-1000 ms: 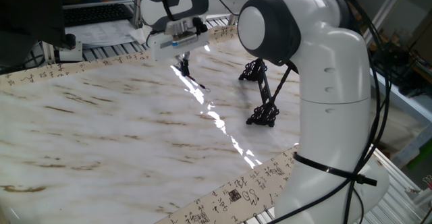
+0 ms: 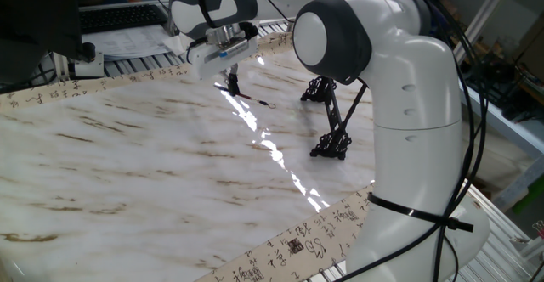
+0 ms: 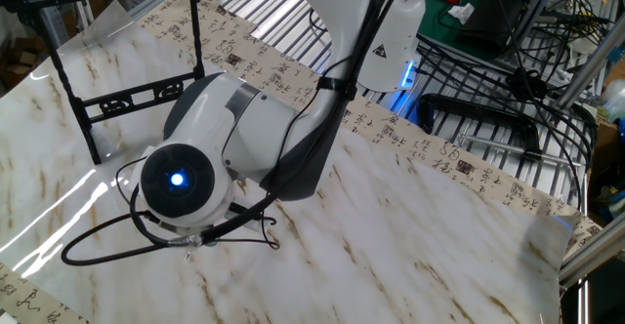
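Observation:
In exterior view 1 my gripper (image 2: 234,92) points down over the far part of the table. Its small dark fingers appear shut on a thin, dark stick with a reddish part, perhaps a brush (image 2: 252,101), which ends in a small loop on the right. The stick lies slantwise across the fingertips; whether it touches the table I cannot tell. To the right of it stands a black openwork rack (image 2: 334,116), also seen as a tall black frame (image 3: 137,100) at the upper left in exterior view 2. There the arm's wrist hides most of the gripper.
The marble-patterned table top (image 2: 110,163) is bare in front and to the left. Strips with black writing (image 2: 293,244) run along its edges. A keyboard (image 2: 123,17) and papers lie beyond the far edge. Cables (image 3: 107,241) loop out from the wrist.
Over the last second my gripper has turned and shifted slightly left, and the stick has swung with it, its looped end now farther right and higher in the picture. The rack has not moved.

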